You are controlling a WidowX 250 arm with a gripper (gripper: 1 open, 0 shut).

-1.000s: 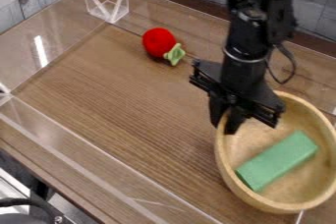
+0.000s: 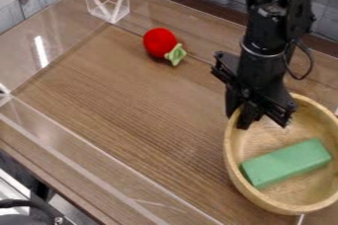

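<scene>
My gripper (image 2: pixel 251 106) is a black arm reaching down from the top right to the upper left rim of a cream oval bowl (image 2: pixel 313 144). Its fingers are shut on that rim, partly hiding it. A green block (image 2: pixel 288 163) lies inside the bowl at the lower right of the view.
A red object with green leaves (image 2: pixel 161 43) lies on the wooden table (image 2: pixel 119 120) at the upper middle. A clear plastic container (image 2: pixel 109 4) stands at the top left. The table's left and middle are clear.
The gripper and bowl have shifted slightly and turned. The green block now sits a little further right in the view, with the bowl.
</scene>
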